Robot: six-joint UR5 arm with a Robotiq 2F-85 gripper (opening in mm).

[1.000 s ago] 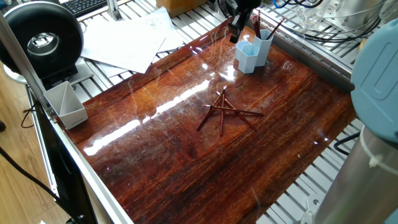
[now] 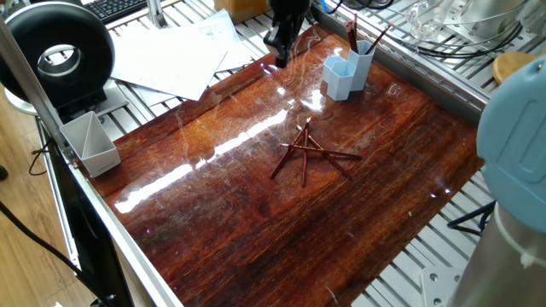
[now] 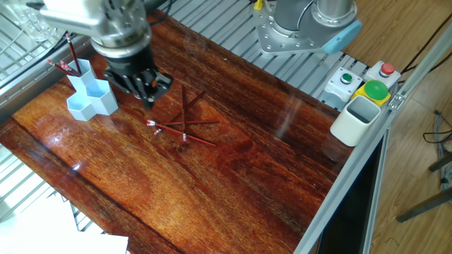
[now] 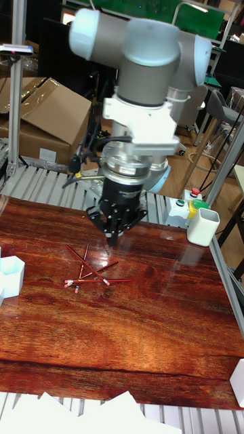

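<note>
Several dark red pencils [image 2: 311, 153] lie crossed in a loose pile on the wooden tabletop; the same pile of pencils [image 3: 185, 125] shows in exterior view 2. A pale blue holder of joined hexagonal cups [image 2: 339, 78] stands near the table edge, with a few pencils [image 3: 71, 55] upright in its tall cup. In exterior view 3, my gripper [image 4: 111, 236] points down above the table, its fingertips close together. It looks shut, and no pencil shows between its fingers. Exterior view 1 has the gripper [image 2: 281, 61] at the top edge, left of the holder.
A white square cup [image 3: 355, 120] sits at a table corner beside the button boxes [image 3: 376, 89]. Paper sheets [image 2: 171, 60] lie off the table's edge, near a black spool [image 2: 58, 53]. Much of the wooden tabletop [image 2: 256, 230] around the pile is bare.
In exterior view 1, my gripper has moved left, away from the holder, and its fingers hang lower in the picture. The pencil pile and the holder have stayed put.
</note>
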